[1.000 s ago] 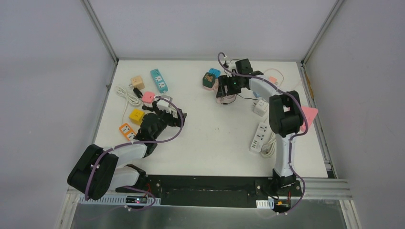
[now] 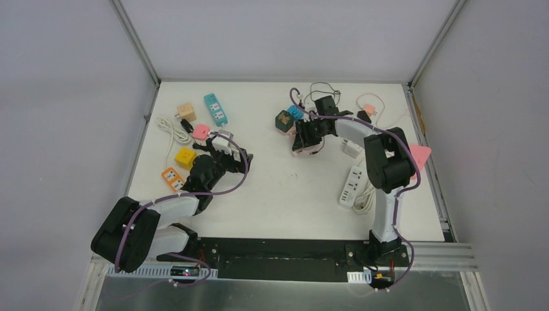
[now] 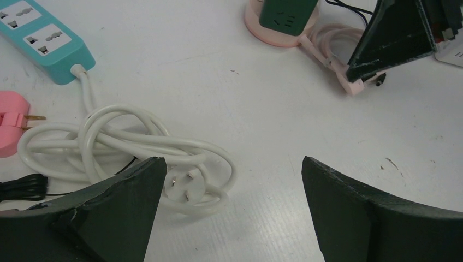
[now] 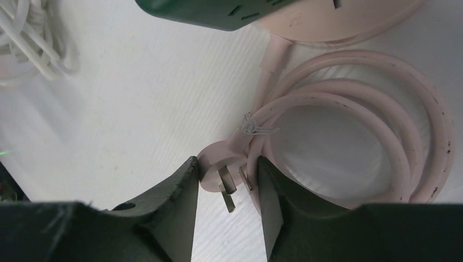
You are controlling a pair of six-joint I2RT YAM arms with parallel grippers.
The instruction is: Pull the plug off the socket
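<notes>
A dark green plug block point(image 2: 284, 120) sits on a round pink socket point(image 3: 256, 28), with a coiled pink cord point(image 4: 377, 98). That cord ends in a pink pronged plug point(image 4: 215, 155). My right gripper is shut around this pronged plug and the strand of cord beside it, metal prongs showing between the fingers. In the right wrist view only part of the green block point(image 4: 202, 12) and of the socket's pink base point(image 4: 338, 22) shows at the top. My left gripper stands open above the table, nothing between its fingers.
White cable with its plug point(image 3: 184, 185) lies below the left gripper. A teal power strip point(image 2: 215, 109), yellow block point(image 2: 185, 158) and orange strip point(image 2: 173, 179) occupy the left side. A white strip point(image 2: 350, 185) lies right. The table's middle is clear.
My right gripper has shut on the pink pronged plug. In the top view, the green block and pink socket have shifted toward the front. The left arm stays still.
</notes>
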